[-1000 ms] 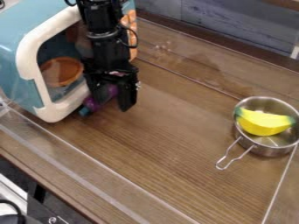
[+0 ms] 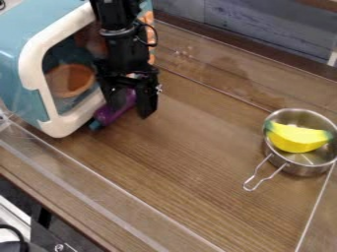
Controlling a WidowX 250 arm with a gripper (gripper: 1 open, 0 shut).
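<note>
My black gripper (image 2: 132, 103) hangs just in front of a light-blue toy oven or microwave (image 2: 33, 54) with a white door frame, open, over a purple object (image 2: 110, 116) with a blue end that lies on the wooden counter by the frame's lower edge. The gripper partly hides the purple object, and I cannot make out whether it touches it. An orange bowl (image 2: 73, 81) is inside the toy oven or microwave.
A steel strainer (image 2: 306, 164) holding a yellow banana (image 2: 295, 137) stands at the right. The middle and front of the wooden counter (image 2: 191, 187) are clear. A wall runs along the back.
My gripper has shifted very slightly over the last second, around the purple object. The other things are unchanged.
</note>
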